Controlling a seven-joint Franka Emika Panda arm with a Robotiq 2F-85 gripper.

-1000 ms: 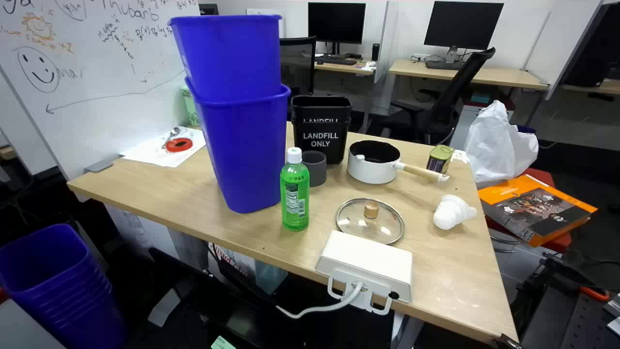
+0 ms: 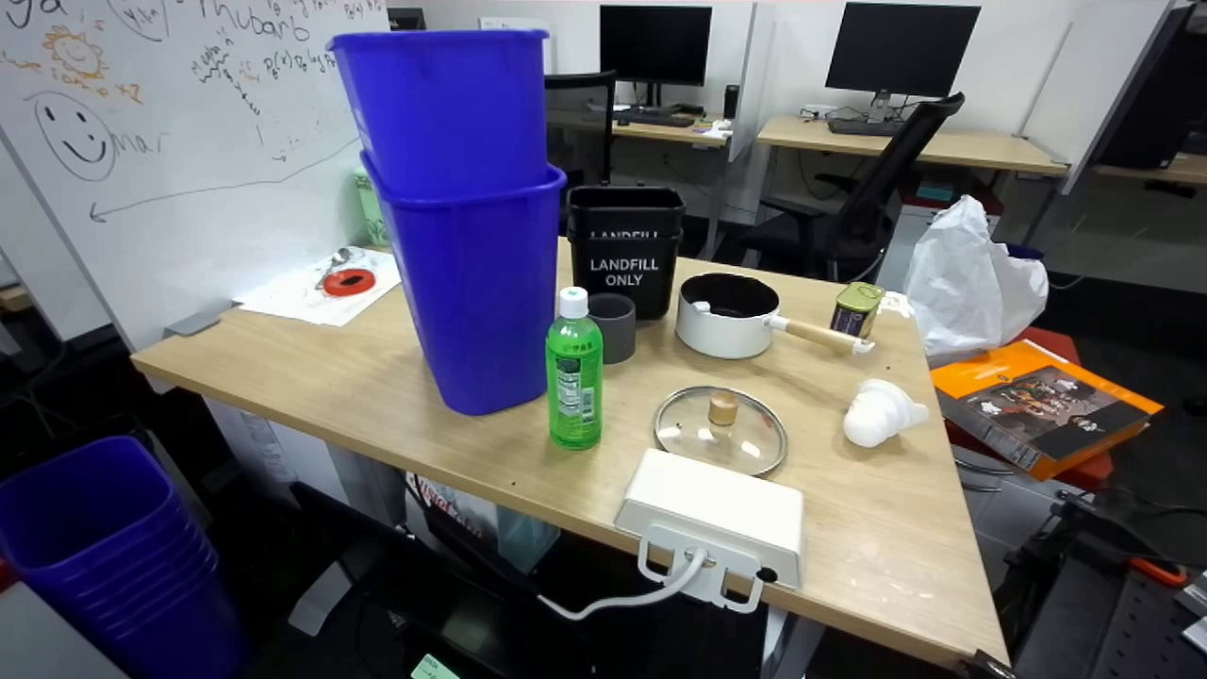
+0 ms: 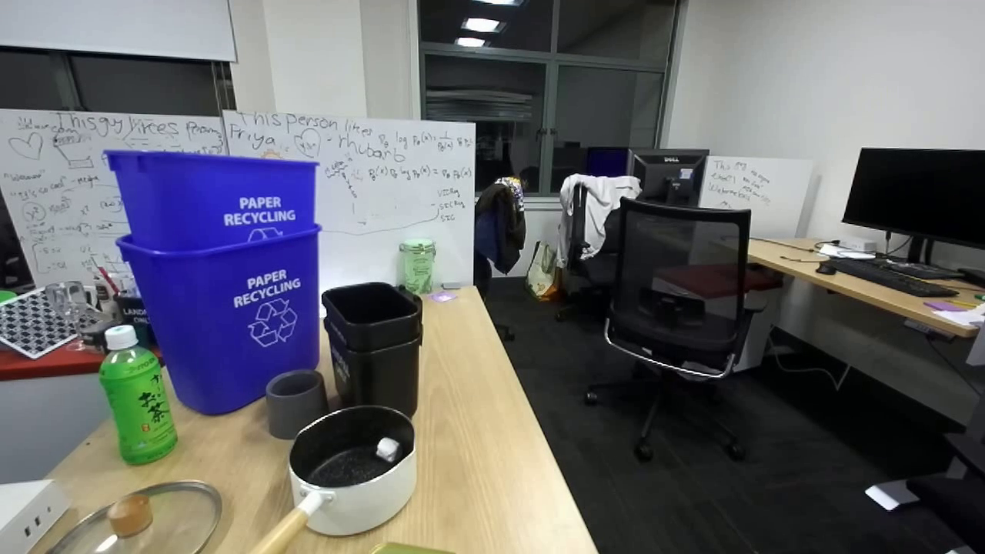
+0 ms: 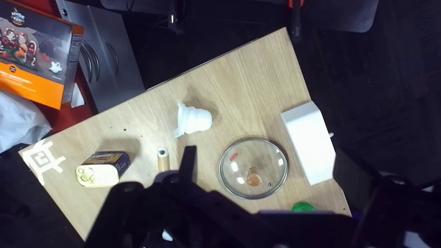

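My gripper shows only in the wrist view, its dark fingers spread wide with nothing held between them. From above, the glass lid point(image 4: 237, 179) with a wooden knob lies flat on the table between the fingertips' outlines. The white saucepan point(image 3: 378, 503) stands upright, a small white object point(image 3: 388, 449) inside it. Its wooden handle point(image 2: 820, 333) points toward a tin can point(image 2: 856, 307). On its side lies a white ribbed piece point(image 4: 193, 120). A green bottle point(image 2: 574, 379) stands beside the blue bins point(image 2: 481, 294). In the wrist view my gripper hides most of the pan.
A white power box point(image 2: 713, 504) sits at the table's near edge. Black bins point(image 2: 624, 255) and a dark grey cup point(image 2: 614, 328) stand behind the bottle. Off the table's side are an orange box point(image 2: 1041, 402) and a white bag point(image 2: 973, 277). The table's near right corner is bare.
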